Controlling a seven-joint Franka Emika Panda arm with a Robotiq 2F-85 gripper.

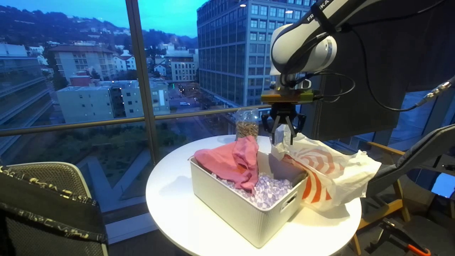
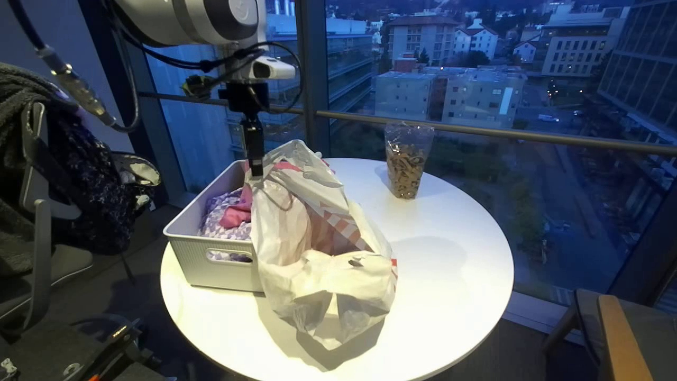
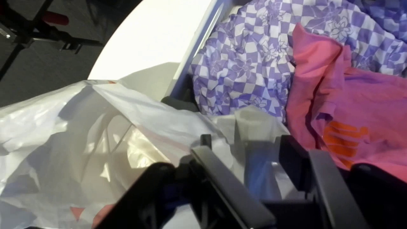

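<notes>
A white plastic bag with red markings [image 1: 328, 170] lies at the right of the round table, its upper edge reaching over the box's rim. My gripper [image 1: 283, 140] points down at that edge; in the wrist view the gripper has its fingers apart, with bag plastic showing in and beyond the gap. Whether the fingers touch the plastic is unclear. The pale ribbed box [image 1: 230, 209] holds a pink cloth [image 1: 230, 162] with an orange print and a purple-and-white checked cloth [image 3: 240, 65]. The bag hides part of the box in exterior view 2.
A clear pouch of brown pieces [image 2: 406, 168] stands on the white table [image 2: 444, 254] near the window. Table surface is bare around the pouch and left of the box. Chairs stand around the table.
</notes>
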